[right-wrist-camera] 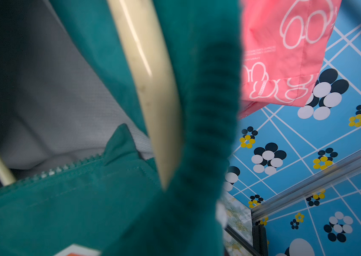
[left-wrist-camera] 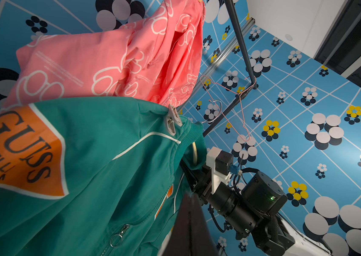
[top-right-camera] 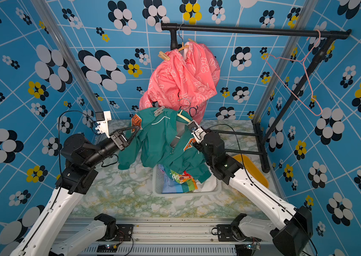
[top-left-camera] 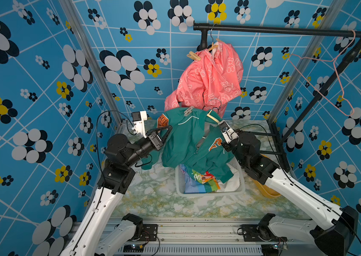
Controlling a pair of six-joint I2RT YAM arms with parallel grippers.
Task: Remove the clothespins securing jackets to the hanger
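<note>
The green jacket (top-left-camera: 180,140) hangs on a pale hanger (right-wrist-camera: 152,85), held over the basket. Near its collar a grey clothespin (left-wrist-camera: 172,121) grips the left shoulder. My left gripper is shut with nothing between its fingers, left of the jacket and apart from the clothespin. My right gripper (top-left-camera: 221,122) is shut on the hanger near the collar; the collar partly hides its fingers. Behind, a pink jacket (top-left-camera: 210,76) hangs from the rack with wooden clothespins (top-left-camera: 193,56) at its shoulder.
A black rack bar (top-left-camera: 274,29) runs across the top, an empty pink hanger (top-left-camera: 334,61) at its right. Folded clothes lie in the white basket (top-left-camera: 179,187). A yellow bowl (top-left-camera: 270,190) sits partly behind the right arm.
</note>
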